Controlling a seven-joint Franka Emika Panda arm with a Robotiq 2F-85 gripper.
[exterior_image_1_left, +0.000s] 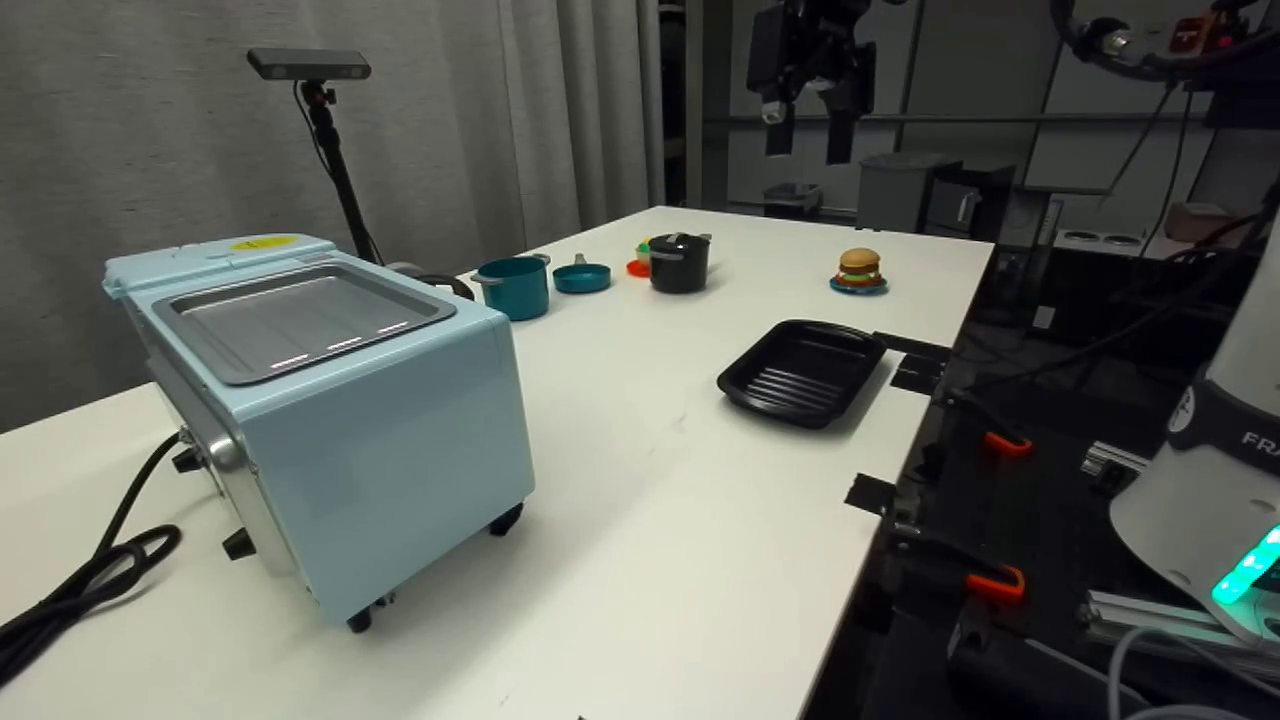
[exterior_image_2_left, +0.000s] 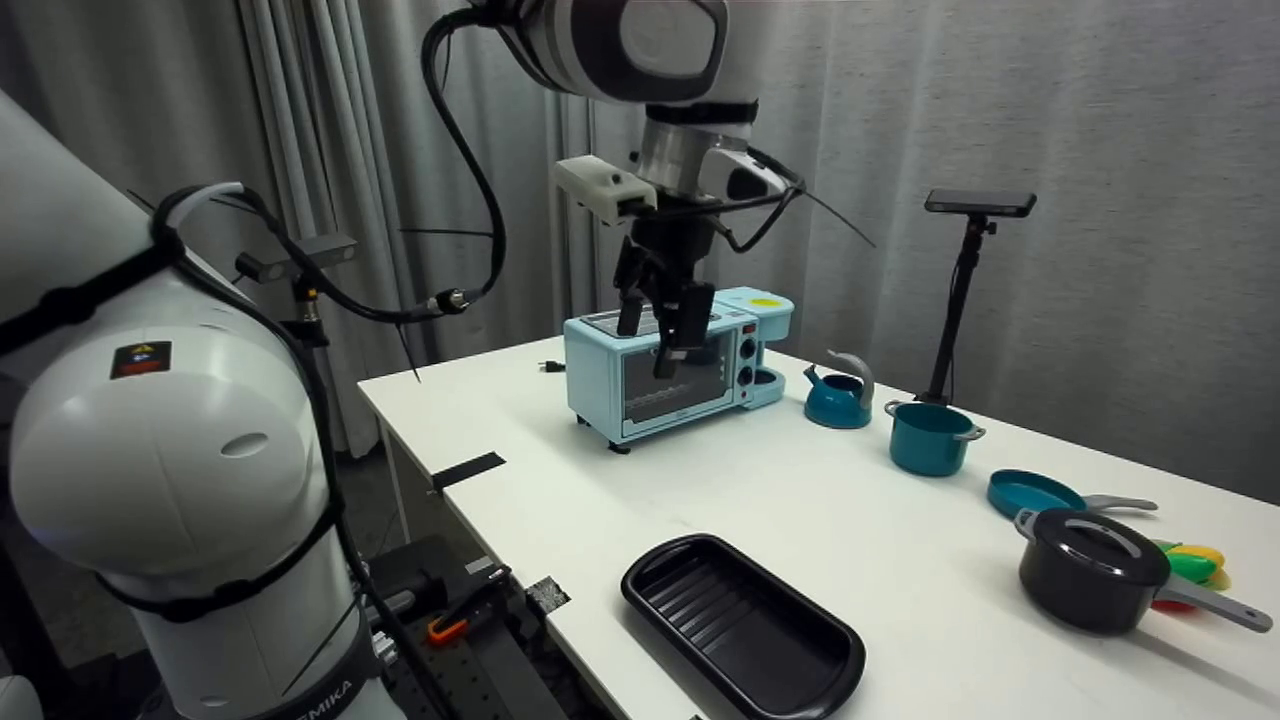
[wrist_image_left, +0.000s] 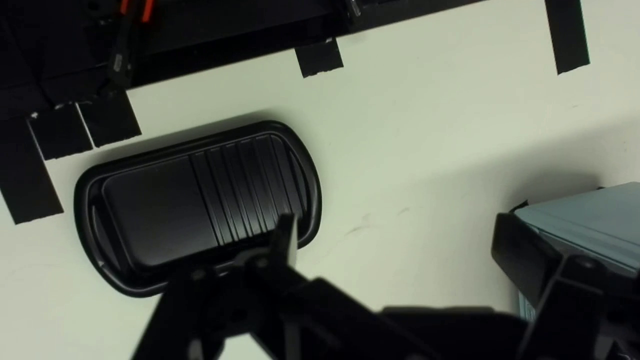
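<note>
High over the table, my gripper (exterior_image_1_left: 810, 142) stands open, and nothing shows between its fingers. In the wrist view its two fingers (wrist_image_left: 520, 249) are wide apart, one over the edge of the black tray (wrist_image_left: 162, 210), the other over the toaster oven's corner. That tray is empty and rests near the table's front edge, well below the gripper. The light blue toaster oven (exterior_image_2_left: 593, 372) has its glass door shut, with a flat metal pan (exterior_image_1_left: 306, 314) on top. A toy burger (exterior_image_1_left: 859, 265) on a small blue plate sits beyond the tray.
Along the back are a teal kettle (exterior_image_2_left: 836, 402), a teal pot (exterior_image_2_left: 926, 444), a teal pan (exterior_image_2_left: 1032, 491) and a lidded black pot (exterior_image_2_left: 1086, 576) with colourful toy food behind it. The white table (exterior_image_1_left: 612, 480) is bare between oven and tray.
</note>
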